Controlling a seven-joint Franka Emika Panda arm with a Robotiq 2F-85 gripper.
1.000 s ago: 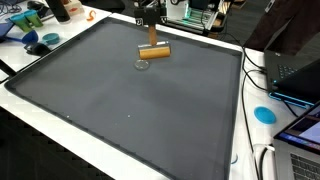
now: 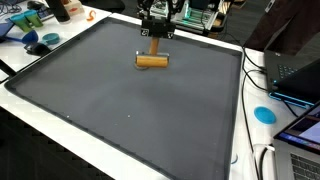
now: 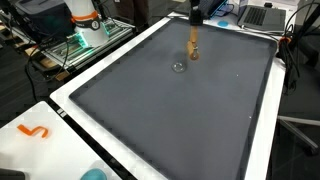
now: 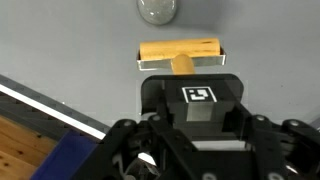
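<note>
My gripper (image 2: 156,34) is shut on the upright stem of a T-shaped wooden tool at the far edge of the grey board. The tool's orange-brown crosspiece (image 2: 152,61) lies sideways at the lower end. In the wrist view the crosspiece (image 4: 180,48) shows a pale metallic edge along it, and the stem runs back between the dark fingers. A small clear round disc (image 3: 179,67) rests on the board, apart from the wooden tool (image 3: 193,45) in exterior view 2. The disc (image 4: 157,9) also appears at the top of the wrist view.
The grey board (image 2: 130,110) is otherwise bare, with wide free room on the near side. Laptops (image 2: 296,148) and cables line the right. A blue lid (image 2: 265,115) lies on the white table, and bowls and tools crowd the far left.
Held in my gripper, the wooden tool has moved slightly toward the near side. Its crosspiece now partly overlaps the disc in exterior view 1. The disc looks unmoved.
</note>
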